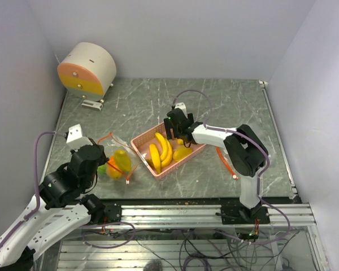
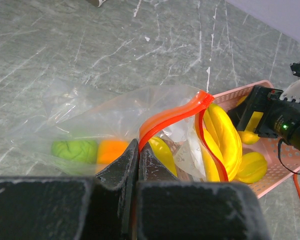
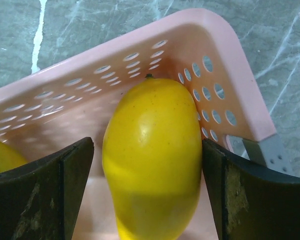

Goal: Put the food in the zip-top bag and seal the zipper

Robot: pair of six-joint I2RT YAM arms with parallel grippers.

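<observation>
The clear zip top bag point(image 2: 100, 110) lies with its orange-red zipper mouth pulled open toward the basket. My left gripper is shut on the bag's zipper edge. Inside the bag show a green item point(image 2: 75, 151), an orange one point(image 2: 111, 150) and a yellow one point(image 2: 163, 154). A pink basket point(image 1: 144, 137) holds bananas point(image 1: 156, 158) and yellow mango-like fruit point(image 1: 182, 153). Within it, my right gripper stands part open, its fingers on either side of a yellow fruit point(image 3: 152, 150) near the perforated corner. The left finger is clear of the fruit; contact on the right is unclear.
An orange-edged bag point(image 1: 226, 162) lies flat right of the basket. At the back left stands a cream and orange rounded box point(image 1: 87, 70). The back and right of the grey marble table point(image 1: 237, 104) are mostly clear.
</observation>
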